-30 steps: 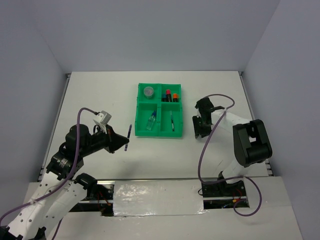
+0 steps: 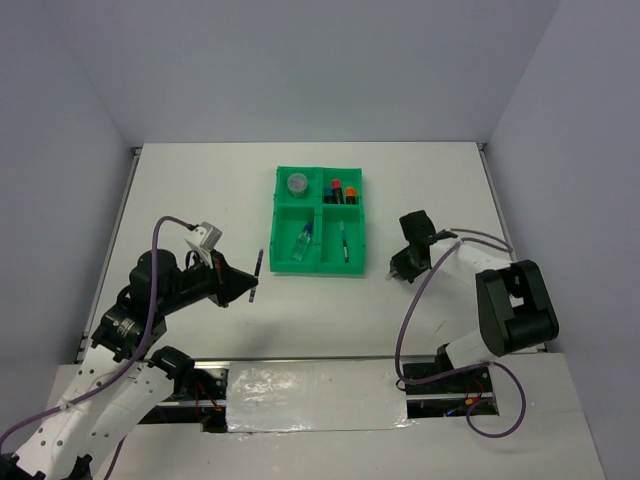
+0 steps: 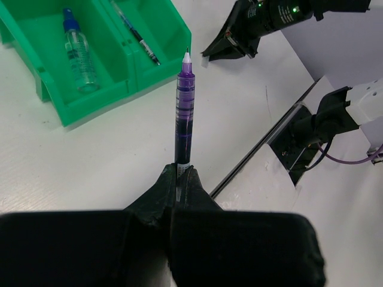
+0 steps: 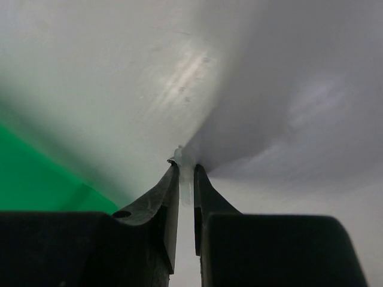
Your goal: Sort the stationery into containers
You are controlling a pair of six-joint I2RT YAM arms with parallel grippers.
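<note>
A purple pen stands tip-up in my left gripper, which is shut on its lower end. The top view has this pen just left of the green organizer, above the table. To the right of the organizer, my right gripper is low over the white table. It is shut on a small whitish, translucent piece, partly hidden between the fingers; what it is I cannot tell. In the organizer's front compartments lie a clear bottle with a blue cap and a dark teal pen.
At the organizer's back are a round clear container in the left compartment and small bottles with red and orange caps in the right one. The table around the organizer is bare. Purple cables trail from both arms.
The right arm has swung slightly outward, its wrist shifting right and toward the front, and its gripper has turned. The small whitish piece now shows at its tips. The left arm and its pen have stayed still.
</note>
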